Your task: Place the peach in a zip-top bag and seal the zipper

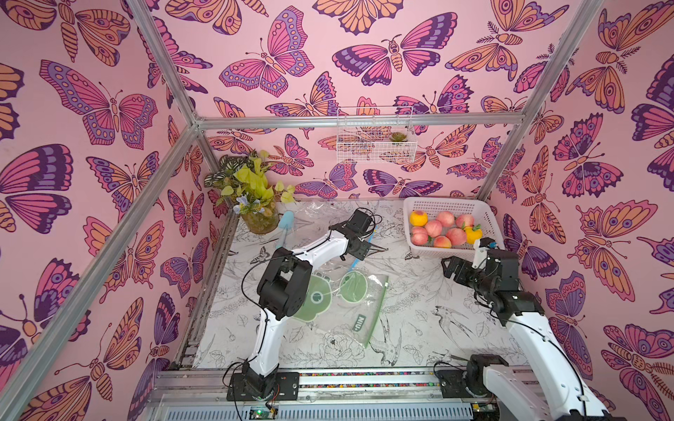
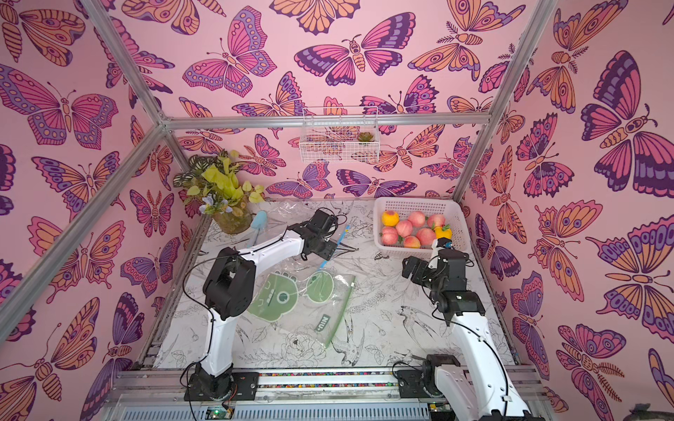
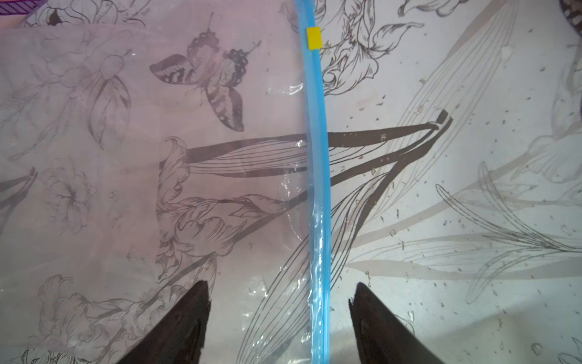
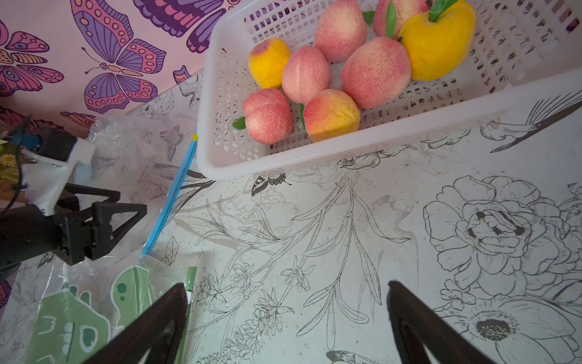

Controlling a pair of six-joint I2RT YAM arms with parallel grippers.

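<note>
A clear zip top bag [image 3: 230, 200] lies flat on the table, its blue zipper strip [image 3: 318, 170] running along one side with a yellow slider [image 3: 313, 38] near the far end. Over that strip hangs my left gripper, its fingers apart with the strip passing below between them and nothing gripped. Several peaches [image 4: 376, 71] rest in a white basket [image 4: 357, 142] at the back right. My right gripper is open and empty, in front of the basket. In the top left view the left gripper [image 1: 363, 254] covers part of the blue strip.
A second clear bag with green print [image 1: 309, 298] and a green zipper [image 1: 375, 312] lies nearer the front. A potted plant [image 1: 256, 196] and a light blue spatula-like tool [image 1: 285, 221] are at the back left. Table space at centre right is free.
</note>
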